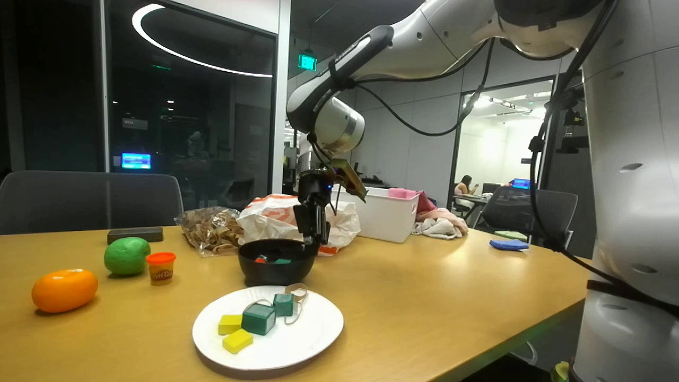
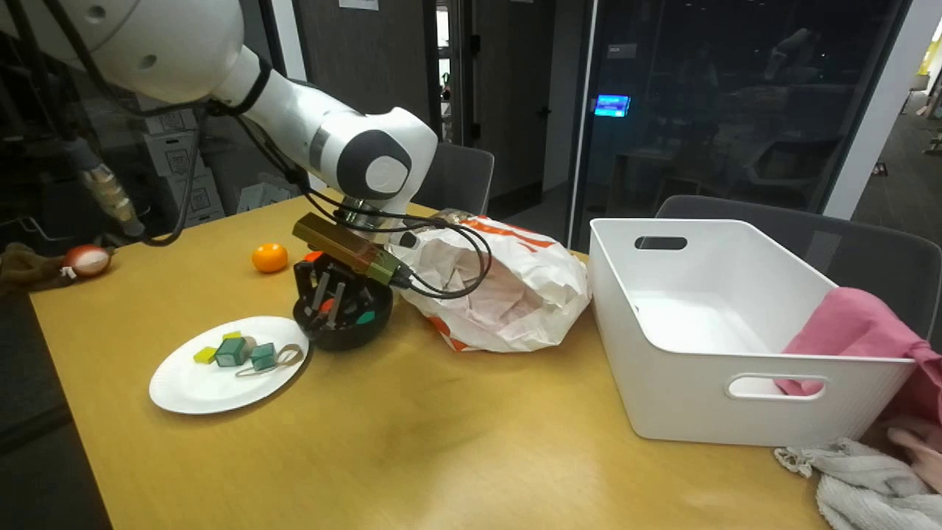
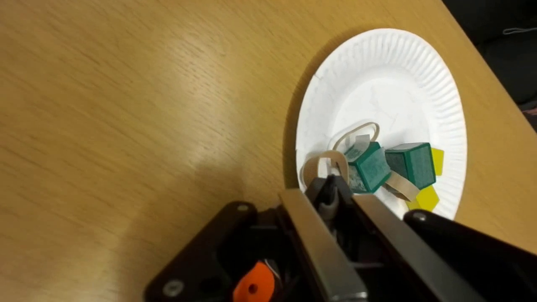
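Observation:
The black bowl (image 1: 275,272) stands on the table behind the white plate (image 1: 318,337), with red-orange and teal items (image 1: 281,261) inside. At its right rim in exterior view 1, my gripper (image 1: 314,242) points down, shut on the bowl's edge. The black parts overlap, so the exact contact is hard to see. In exterior view 2 the gripper (image 2: 328,300) covers part of the bowl (image 2: 353,331). From the wrist, the narrow gap of the gripper appears in front of the plate (image 3: 322,100), and an orange item (image 3: 255,284) shows low between dark parts.
Green blocks (image 1: 259,318), yellow blocks (image 1: 237,341) and tan bands lie on the plate. An orange fruit (image 1: 64,290), a green fruit (image 1: 126,257) and a Play-Doh tub (image 1: 161,270) stand left. Behind are a plastic bag (image 2: 508,287) and a white bin (image 2: 706,389). The table's back right holds a blue pad and a green pad in exterior view 1.

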